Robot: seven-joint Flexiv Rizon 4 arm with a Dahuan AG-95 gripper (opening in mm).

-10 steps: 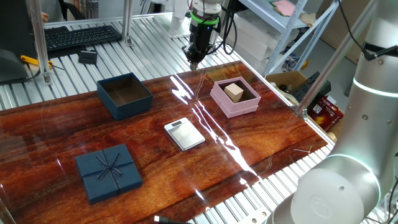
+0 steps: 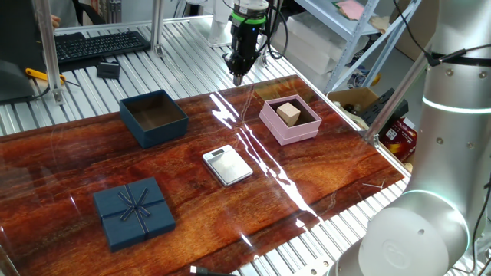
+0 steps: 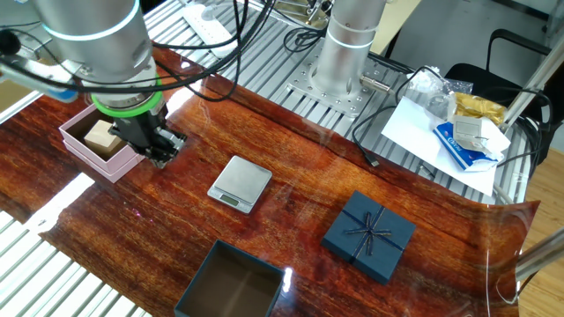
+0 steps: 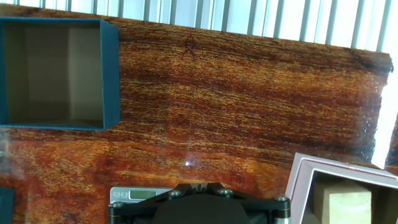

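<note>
My gripper (image 2: 238, 80) hangs above the far part of the table, its fingers drawn together into a narrow tip. In the wrist view the fingertips (image 4: 211, 187) meet near the bottom centre, and nothing shows between them. A pale wooden block (image 2: 288, 114) sits inside the open pink box (image 2: 295, 138), to the gripper's right in exterior view 1. Near the table's middle lies a silver scale (image 2: 228, 165), with nothing on it. The open dark blue box (image 2: 157, 136) looks empty. Its separate-looking blue lid or closed box with a bow (image 2: 134, 213) rests nearer the front left.
A cable end (image 3: 372, 161) lies by the robot's base. White paper with a blue packet (image 3: 465, 148) is on the metal frame beyond the table edge. Bare wood (image 4: 249, 93) stretches between the blue and pink boxes.
The arm has shifted slightly, and the gripper's upper body sits a little higher and further left in exterior view 1. Boxes, block and scale have stayed put.
</note>
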